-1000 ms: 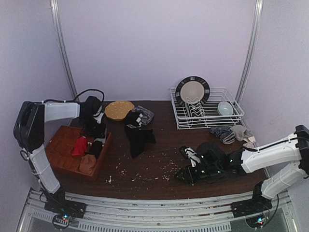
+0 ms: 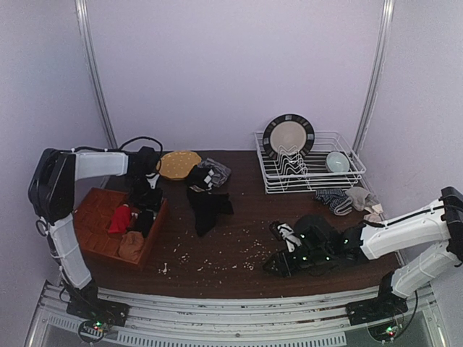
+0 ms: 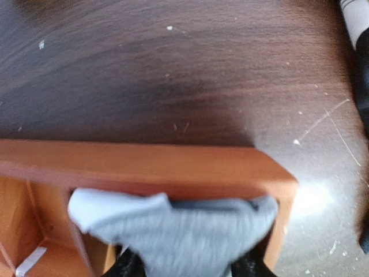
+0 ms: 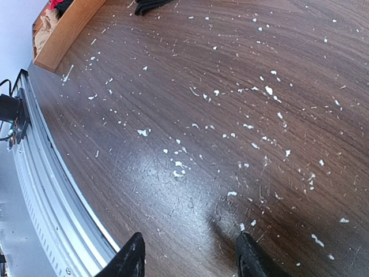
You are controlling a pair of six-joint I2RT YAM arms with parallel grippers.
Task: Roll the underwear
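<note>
The grey underwear (image 3: 179, 239), bundled with a lighter grey fold at its left, sits in the corner compartment of the orange-brown wooden box (image 3: 132, 164). My left gripper is at this bundle; its dark fingers (image 3: 128, 265) stand apart on either side of the cloth, so it is open. From above, the left arm mostly hides that compartment. Over bare table to the right, my right gripper is open and empty.
Red (image 2: 120, 220), black and tan (image 2: 131, 246) cloths occupy other box compartments. Beside the box lies a black garment (image 2: 209, 211), with a grey cloth (image 2: 217, 172) behind it. A white dish rack (image 2: 311, 181) stands at back right. The front middle of the table is clear apart from scraps.
The left gripper has moved down and slightly right; the underwear now sits lower inside the compartment.
</note>
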